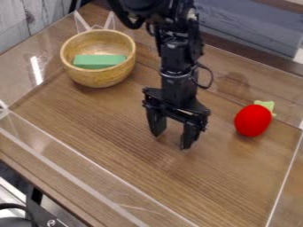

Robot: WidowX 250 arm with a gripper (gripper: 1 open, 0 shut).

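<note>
My black gripper (174,120) is low over the middle of the wooden table, pointing down, its fingers apart with nothing seen between them. To its right lies a red round object (253,121), with a small pale green item (267,106) just behind it. At the upper left a yellow bowl (99,42) holds a green block (99,61).
The table (119,177) is clear in front of the gripper and to the left below the bowl. A dark cable or part sits at the bottom left corner.
</note>
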